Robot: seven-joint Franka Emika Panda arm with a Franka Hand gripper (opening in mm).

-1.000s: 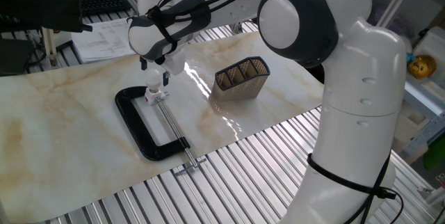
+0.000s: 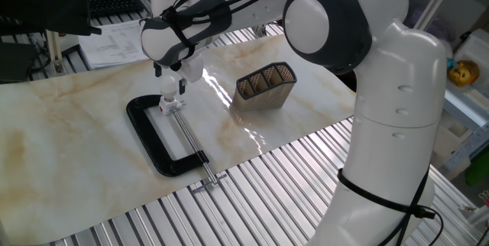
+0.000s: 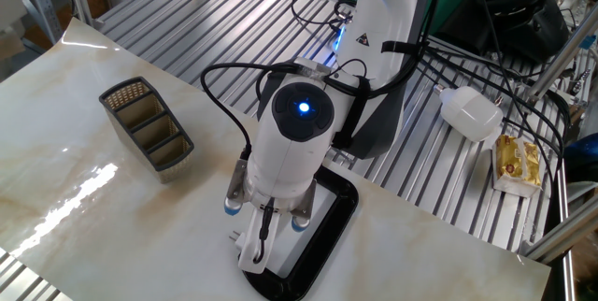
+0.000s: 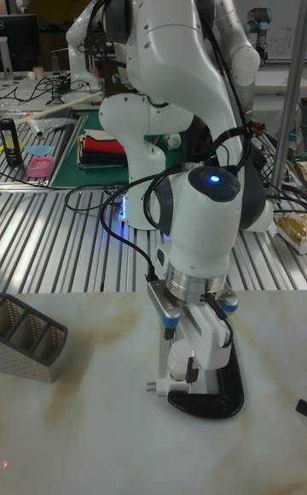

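In exterior view 1, my gripper (image 2: 170, 79) points down at a small white bulb-like piece (image 2: 168, 88) with a white plug-like base (image 2: 170, 106). Its dark fingertips appear on either side of the rounded top; whether they touch it is unclear. The base sits at the far end of a black C-clamp (image 2: 155, 145), which lies flat on the marbled sheet. Exterior view 3 shows the white bulb (image 4: 184, 360) and pale prongs sticking out left of its base (image 4: 164, 387). From above, in exterior view 2, the hand hides most of this piece and part of the clamp frame (image 3: 343, 209).
A tan mesh organizer (image 2: 263, 92) with open compartments stands apart from the clamp. The clamp's screw end reaches over the slatted metal table (image 2: 252, 192). Bare marbled sheet (image 2: 69, 147) lies left of the clamp. A larger white bulb (image 3: 470, 114) and gold box (image 3: 517, 163) rest beside the arm.
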